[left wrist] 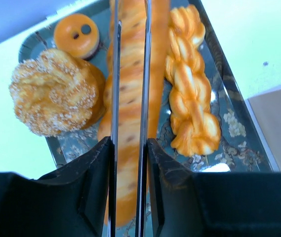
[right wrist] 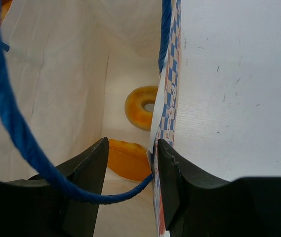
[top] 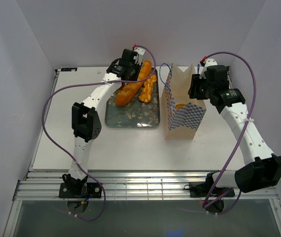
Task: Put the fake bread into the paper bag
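The long orange baguette (top: 127,94) lies tilted on the tray (top: 133,121), with my left gripper holding metal tongs over it. In the left wrist view the baguette runs between the fingers, its upper part blurred. The paper bag (top: 180,131) stands upright and gaping to the right of the tray. My right gripper is at the bag's right rim, fingers apart around the checked wall (right wrist: 167,113); this wall lies close to the right finger. A blue handle (right wrist: 21,133) crosses in front. Inside the bag are a ring-shaped bread (right wrist: 138,109) and another orange piece (right wrist: 128,160).
On the tray a braided bread (left wrist: 193,103) lies right of the baguette; a sugared roll (left wrist: 56,94) and a small doughnut (left wrist: 76,35) lie left. A blue handle (top: 165,74) stands up on the bag's tray side. The table's front is clear.
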